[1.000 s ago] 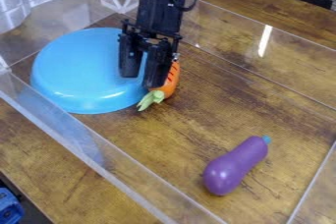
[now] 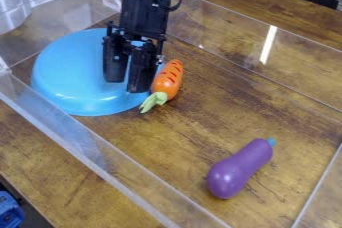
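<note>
My black gripper (image 2: 128, 62) hangs over the right part of a blue plate (image 2: 70, 72) at upper left, its fingers pointing down. An orange carrot toy (image 2: 168, 78) with a pale green top lies just right of the plate, beside the gripper. Whether anything is between the fingers, or how far apart they stand, is unclear. A purple eggplant toy (image 2: 238, 170) lies at the lower right.
The wooden floor (image 2: 160, 172) of the clear-walled enclosure is free in the middle and right. A blue object (image 2: 7, 210) sits outside at lower left.
My gripper has moved a little left, away from the carrot, which now shows more fully. The plate and eggplant look unchanged.
</note>
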